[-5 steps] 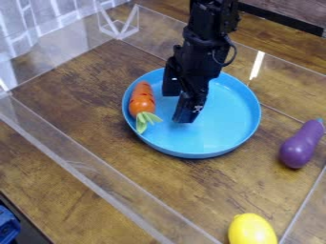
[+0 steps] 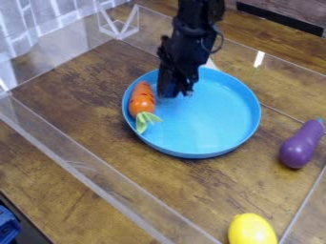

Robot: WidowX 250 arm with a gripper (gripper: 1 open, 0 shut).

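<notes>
A blue plate (image 2: pixel 204 124) sits on the wooden table, with an orange carrot (image 2: pixel 144 99) with pale green leaves lying on its left side. My black gripper (image 2: pixel 171 71) hangs above the plate's back rim, right of and behind the carrot. It looks dark and blurred; its fingers are hard to make out, and I cannot tell whether it is open or shut.
A purple eggplant (image 2: pixel 298 147) lies right of the plate and a yellow lemon (image 2: pixel 251 229) at the front right. Clear barriers edge the table. The left of the table is bare wood. A blue object (image 2: pixel 8 229) shows at the bottom left corner.
My gripper has moved up and back from over the middle of the plate to its back rim. The carrot, plate, eggplant and lemon have stayed in place.
</notes>
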